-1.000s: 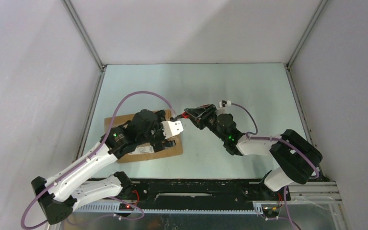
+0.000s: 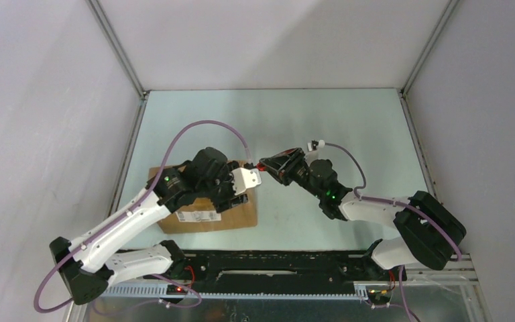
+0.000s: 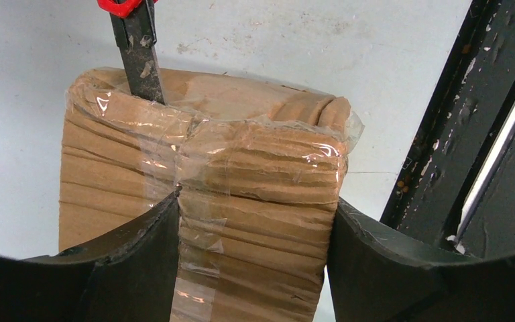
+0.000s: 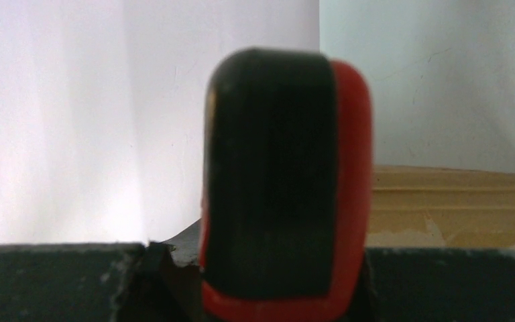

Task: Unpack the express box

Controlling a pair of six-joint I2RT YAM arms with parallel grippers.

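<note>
The brown taped cardboard box (image 2: pixel 235 220) is at the left half of the table, partly hidden beneath the left arm. My left gripper (image 2: pixel 233 188) is shut on the box; in the left wrist view its fingers (image 3: pixel 149 251) press on both sides of a wrinkled, taped section. A red and black utility knife (image 4: pixel 268 181) is held by my right gripper (image 2: pixel 276 164), its handle filling the middle of the right wrist view. Seen from the left wrist, the knife's dark blade (image 3: pixel 141 67) points down onto the box's taped top edge, its tip hidden there.
A white label (image 2: pixel 198 216) shows on the box's front part. The pale table (image 2: pixel 288 121) is clear behind the arms and to the right. White walls enclose the left, back and right sides.
The box and the left gripper have shifted slightly right, and the box's near edge now shows lower in view. The right arm's elbow moved outward early on, while its gripper barely moved.
</note>
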